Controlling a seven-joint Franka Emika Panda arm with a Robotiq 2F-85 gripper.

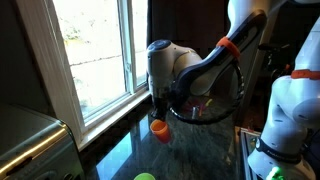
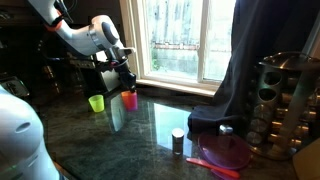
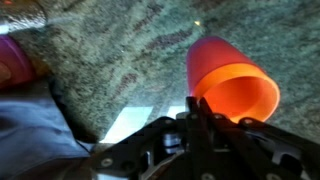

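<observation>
A red-orange cup (image 1: 160, 131) hangs below my gripper (image 1: 160, 114), near the window side of the dark counter (image 1: 195, 150). In the wrist view, the cup (image 3: 215, 62) has its orange mouth turned toward the camera, and the fingertips of my gripper are shut on its thin rim. The same cup (image 2: 130, 101) shows in exterior view 2 beside a yellow-green cup (image 2: 97, 103). Only the upper part of that green cup (image 1: 145, 177) appears at the bottom edge of exterior view 1.
A shaker (image 2: 178, 141), a purple plate (image 2: 220, 150), a red-handled utensil (image 2: 213, 167) and a spice rack (image 2: 275, 105) occupy the counter's other end. A dark curtain (image 2: 250, 65) hangs behind them. Mid-counter is clear.
</observation>
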